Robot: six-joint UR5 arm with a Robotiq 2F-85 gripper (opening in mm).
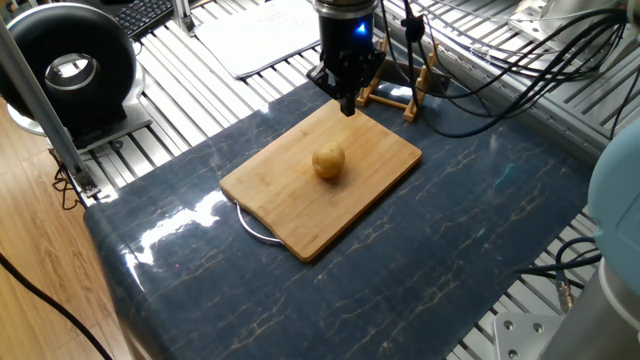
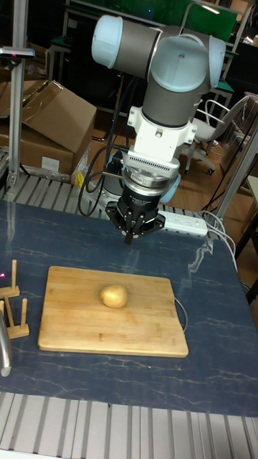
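A round yellowish potato point(image 1: 328, 160) rests on a wooden cutting board point(image 1: 265, 185), near its middle. The same potato point(image 2: 115, 296) and board point(image 2: 77, 325) show in exterior view 3. My gripper point(image 1: 347, 107) hangs over the board's upper corner in exterior view 1, clear of the potato. In exterior view 3 the gripper point(image 2: 128, 239) points down, appearing above and behind the potato. Its fingertips come together in one narrow tip, with nothing visible between them.
Close to the gripper stands a wooden rack point(image 1: 411, 108), with a dark item in it that is hard to make out. The board's metal handle point(image 1: 257, 237) sticks out over the dark tablecloth point(image 1: 440, 260), which is otherwise clear. Black cables point(image 1: 540, 85) loop at upper right.
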